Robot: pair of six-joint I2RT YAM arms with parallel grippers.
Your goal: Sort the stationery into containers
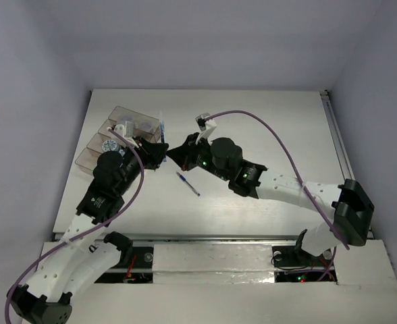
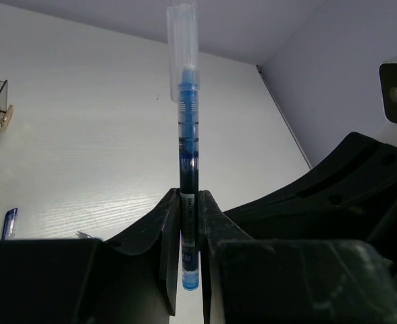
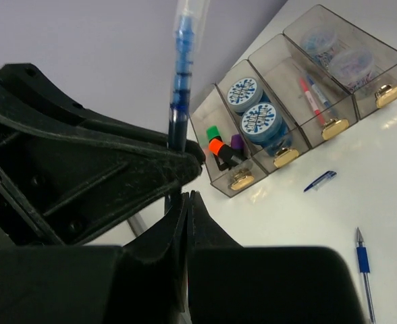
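Observation:
A clear-capped blue pen point(image 2: 189, 148) stands upright in the left wrist view, its lower part between the fingers of my left gripper, which is shut on it. In the right wrist view the same pen point(image 3: 179, 101) rises outside my right gripper, whose fingers are shut with nothing between them. From the top, both grippers are close together right of the organizer. A blue-and-clear pen point(image 1: 188, 183) lies on the table below them, with a small blue cap point(image 3: 320, 180) apart from it.
The clear organizer point(image 3: 333, 128) has several compartments: tubs in one, blue-lidded jars point(image 3: 261, 120) in another, red and blue pens point(image 3: 312, 100) in a third, and markers point(image 3: 227, 150) in the nearest. The table's right half point(image 1: 279, 128) is bare apart from my right arm.

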